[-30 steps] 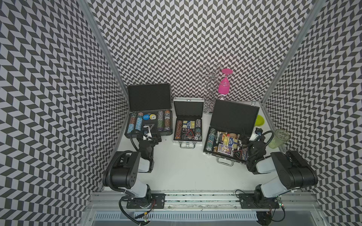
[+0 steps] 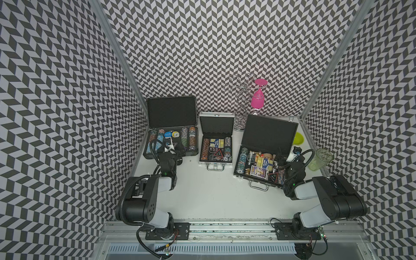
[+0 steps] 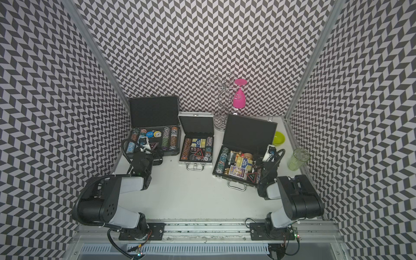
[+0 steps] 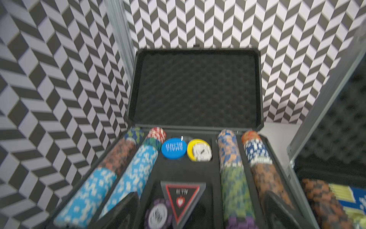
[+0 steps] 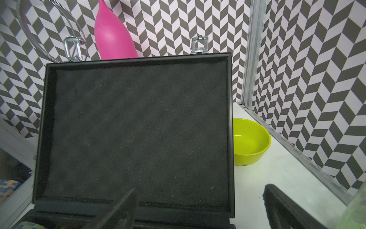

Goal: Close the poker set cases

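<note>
Three poker cases stand with lids raised: a black one at the left, a small silver one in the middle, and a larger one at the right, tilted slightly, holding chips and cards. My left gripper is over the left case's chip rows, open, its fingers at the bottom of the left wrist view with nothing held. My right gripper is over the right case, facing its dark foam lid, open with nothing between its fingers.
Behind the cases stand a wire rack and a pink glass. A yellow-green bowl and a pale green tumbler sit at the right edge. The front middle of the table is clear.
My left arm has shifted slightly forward and up over the left case. The cases and my right arm look unchanged.
</note>
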